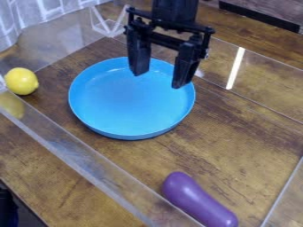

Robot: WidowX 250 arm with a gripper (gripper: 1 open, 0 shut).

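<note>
The black gripper [161, 64] hangs from the top over the back half of an empty blue plate [130, 106], its two fingers wide apart and nothing between them. A purple eggplant [197, 197] lies on the wooden surface at the lower right, away from the gripper. A yellow lemon [20, 81] sits at the left edge, left of the plate.
A clear plastic edge runs diagonally across the lower left, past the lemon toward the bottom middle. The wooden table [243, 124] is bare to the right of the plate.
</note>
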